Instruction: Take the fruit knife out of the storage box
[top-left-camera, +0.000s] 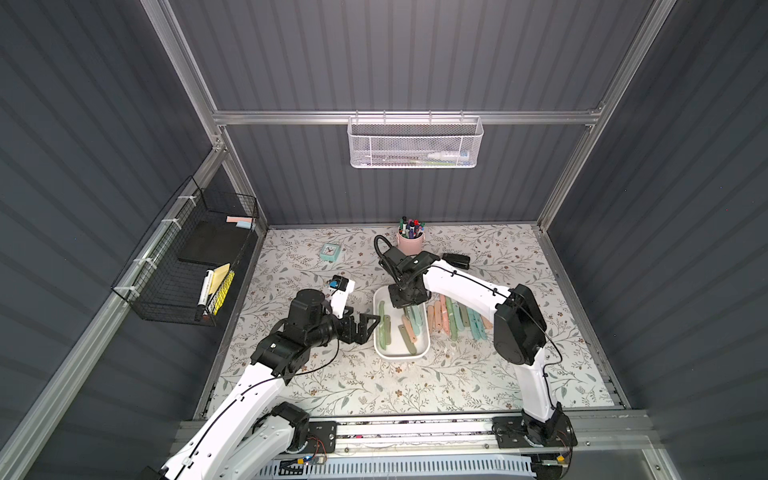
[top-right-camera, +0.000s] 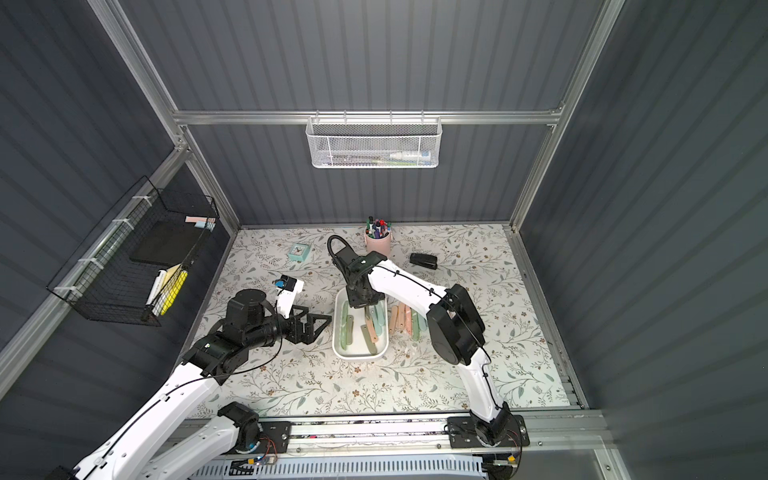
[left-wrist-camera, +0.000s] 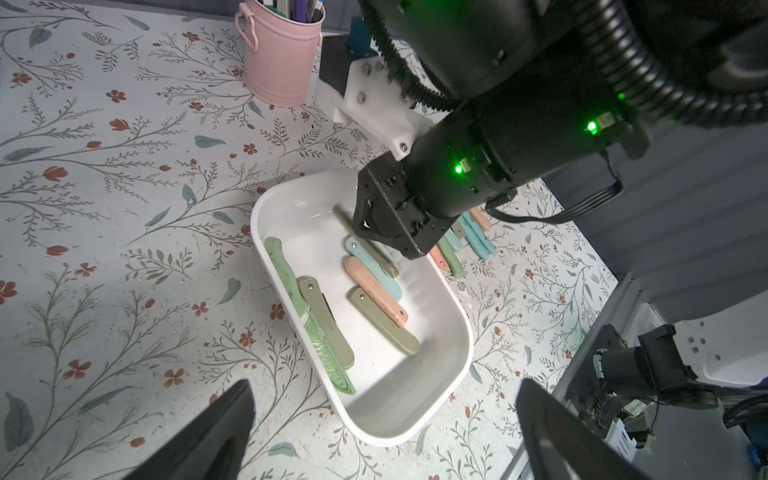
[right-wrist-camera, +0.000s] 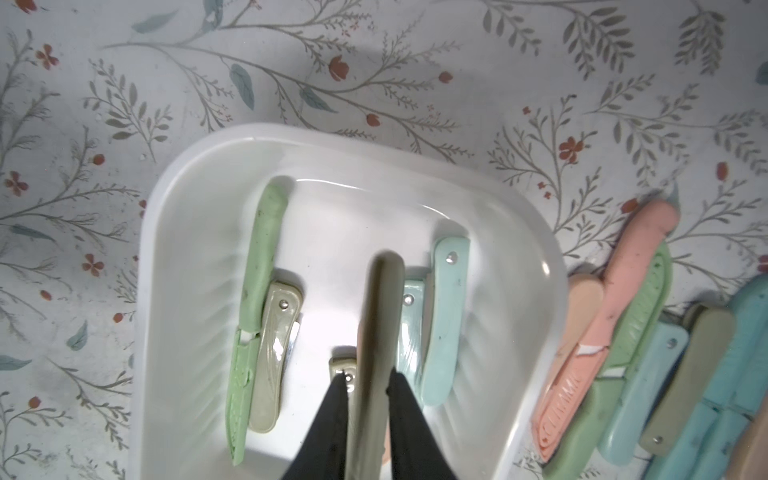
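My right gripper is shut on an olive fruit knife (right-wrist-camera: 384, 304), raised above the white storage box (left-wrist-camera: 268, 216). Below it in the box lie a long green knife (right-wrist-camera: 260, 256), an olive knife (right-wrist-camera: 276, 344) beside it, and pale blue knives (right-wrist-camera: 448, 312). Partly hidden behind the held knife is another olive one. In the left wrist view a peach knife (left-wrist-camera: 374, 288) lies mid-box alongside an olive knife (left-wrist-camera: 384, 320). Left of the box, my left gripper (top-left-camera: 369, 328) stands open with nothing between its fingers.
Several pink, green, blue and olive knives (right-wrist-camera: 588, 320) lie on the table right of the box. A pink pen cup (top-left-camera: 409, 243), black stapler (top-right-camera: 424, 261) and teal clock (top-left-camera: 329, 252) stand behind. Table space in front of the box is clear.
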